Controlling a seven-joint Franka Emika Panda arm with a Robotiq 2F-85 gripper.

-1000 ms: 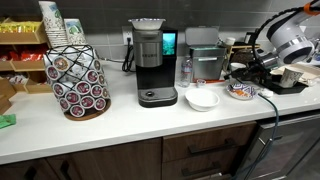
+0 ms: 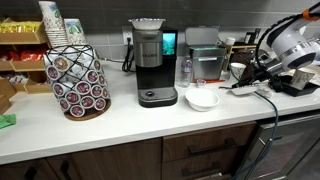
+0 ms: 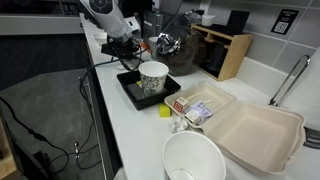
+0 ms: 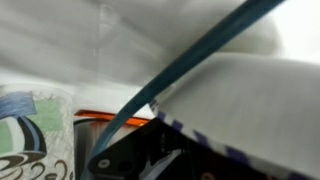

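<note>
At the right end of the counter my gripper (image 2: 258,76) is low over the worktop, by a white plate (image 2: 243,91). In the wrist view its dark fingers (image 4: 145,150) are partly covered by a white item (image 4: 245,105) with blue-purple stripes along its edge. The fingers are closed on this item at its striped edge; whether it is cloth or a dish cannot be made out. A pale shape (image 2: 238,70) shows beside the gripper over the plate. From the other side, my gripper (image 3: 128,57) is small and its tips are unclear.
A white bowl (image 2: 201,99), a clear bottle (image 2: 187,70) and a coffee maker (image 2: 155,65) stand to the left. A black tray (image 3: 145,100) holds a patterned container (image 3: 153,75). A blue cable (image 4: 190,62) crosses the wrist view. Counter front is clear.
The colourful patterned patch seen on the plate earlier no longer shows there; the plate area looks pale. A light shape now appears above it by the gripper, which has shifted slightly.
</note>
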